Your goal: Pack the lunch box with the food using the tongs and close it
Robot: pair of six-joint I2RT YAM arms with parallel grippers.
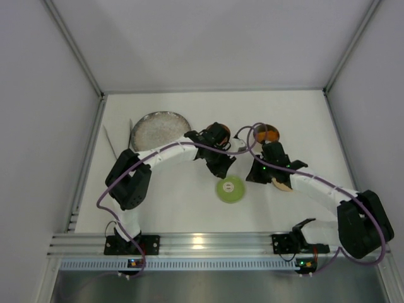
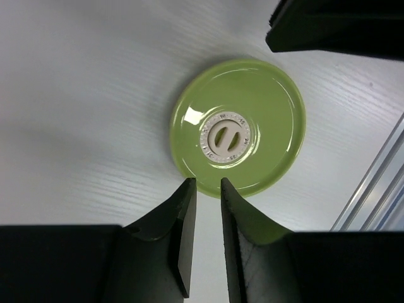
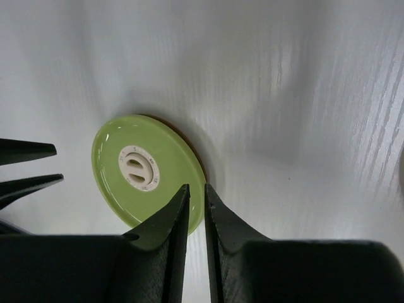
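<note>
A round green lid (image 1: 230, 189) with a pale dial at its centre lies on the table between my two grippers. My left gripper is open by a small gap at the lid's near rim in the left wrist view, nothing between its fingers. In the right wrist view the lid (image 3: 154, 173) appears behind the tips of my right gripper, which stands slightly open and empty. Behind the arms are two brown bowls: one (image 1: 267, 133) on the right, and another (image 1: 224, 129) mostly covered by the left arm.
A round metal tray (image 1: 151, 129) sits at the back left, with thin long items (image 1: 108, 140) beside it. Under the right arm, a beige disc (image 1: 282, 185) is partly hidden. The table's front left is clear.
</note>
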